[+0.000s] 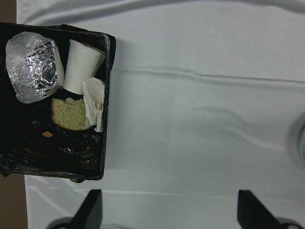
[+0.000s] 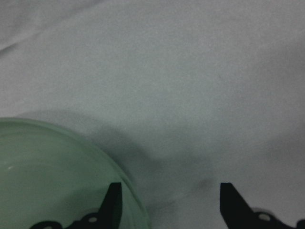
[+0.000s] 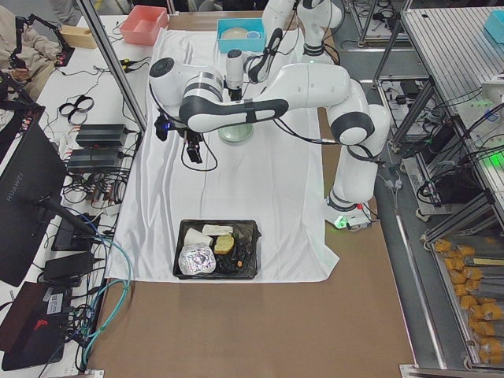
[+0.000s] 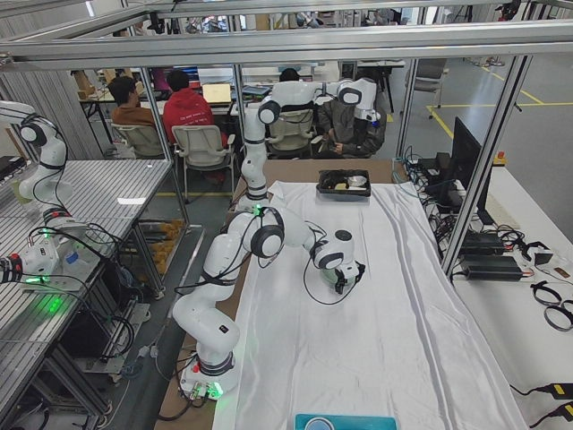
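A black lined tray (image 3: 246,268) lies on the white cloth, holding a crumpled foil piece (image 1: 31,71), a white paper cup (image 1: 81,64), crumpled tissue (image 1: 94,100) and a bread slice (image 1: 66,114). My left gripper hangs open above the cloth beside the tray, nothing between its fingers. A pale green plate or bowl (image 2: 47,176) sits on the cloth, partly hidden by the arms in the camera left view. My right gripper is open and low over its rim, one finger above the dish, the other over cloth.
A blue bin (image 3: 224,39) with items inside stands at the far end of the cloth, a red bin (image 3: 142,27) on the side table. A metal post, monitor and cables line one side. The cloth between tray and dish is clear.
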